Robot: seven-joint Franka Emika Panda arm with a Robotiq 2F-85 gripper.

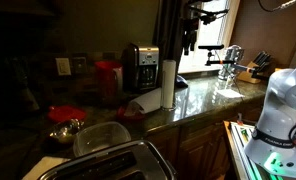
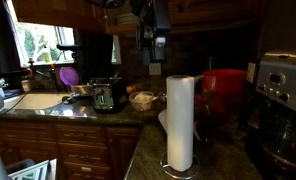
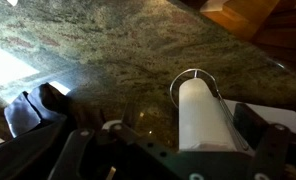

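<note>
A white paper towel roll (image 2: 182, 120) stands upright on a wire holder (image 2: 180, 172) on the counter. It also shows in the first exterior view as a white column (image 1: 169, 84). High above the counter hangs my gripper (image 2: 151, 66), pointing down and open, apart from the roll's top. From the wrist, the roll (image 3: 202, 115) is seen from overhead, nearer the right finger (image 3: 250, 125), and nothing is held between the fingers. The holder's ring (image 3: 194, 72) shows around its foot.
A coffee maker (image 1: 143, 68), a red canister (image 1: 108, 76) and a red bowl (image 1: 66, 113) stand along the wall. The metal toaster (image 2: 108, 93) is farther down the counter. Upper cabinets (image 2: 203, 15) lie close behind the gripper. On the counter beside the roll (image 3: 148, 55) is a flat white object.
</note>
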